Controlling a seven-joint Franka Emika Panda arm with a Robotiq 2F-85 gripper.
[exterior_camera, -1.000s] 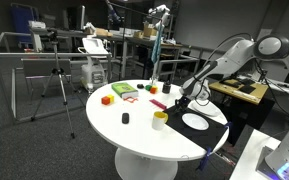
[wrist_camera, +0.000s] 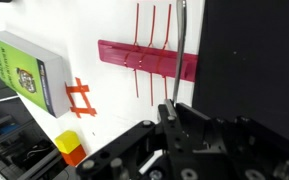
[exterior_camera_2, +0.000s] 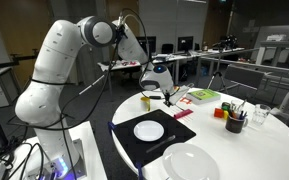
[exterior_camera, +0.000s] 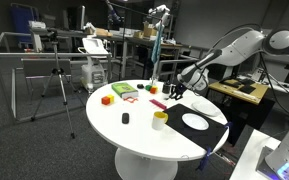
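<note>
A slim silver utensil [wrist_camera: 178, 50] extends from my gripper in the wrist view, and the dark fingers are shut on it. What kind of utensil it is cannot be told. In exterior view 1 the gripper [exterior_camera: 175, 94] hangs above the table near the far edge of the black mat [exterior_camera: 174, 120]. Below the utensil in the wrist view lies a flat crimson piece [wrist_camera: 124, 57] with thin red lines across it, beside the mat [wrist_camera: 249, 65].
A white plate [exterior_camera_2: 149, 130] rests on the mat, with a larger white dish [exterior_camera_2: 187, 163] nearby. A dark cup of utensils [exterior_camera_2: 234, 122], a yellow mug [exterior_camera: 159, 120], a green box [exterior_camera: 123, 87] and colored blocks [wrist_camera: 71, 148] stand around. The table's front left is mostly clear.
The tableware and boxes look unmoved.
</note>
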